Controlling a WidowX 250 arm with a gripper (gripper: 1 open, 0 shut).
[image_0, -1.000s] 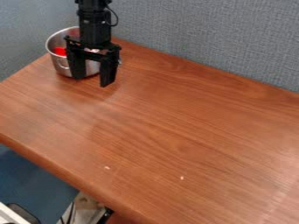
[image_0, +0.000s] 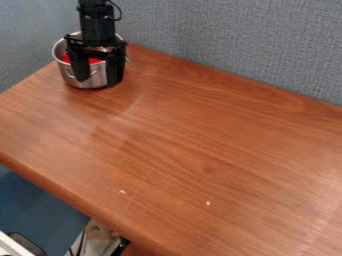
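A steel pot (image_0: 88, 79) with red contents (image_0: 96, 62) sits at the far left corner of the wooden table. My black gripper (image_0: 96, 62) is over the pot, its fingers reaching down at the rim and in front of the red contents. The fingers appear apart; whether anything lies between them is unclear at this size.
The rest of the wooden table (image_0: 201, 150) is clear. A grey padded wall runs behind it. Cables and some equipment lie on the floor below the near left edge.
My gripper has moved left and slightly up, from in front of the pot's right side to over the pot. The pot looks unmoved.
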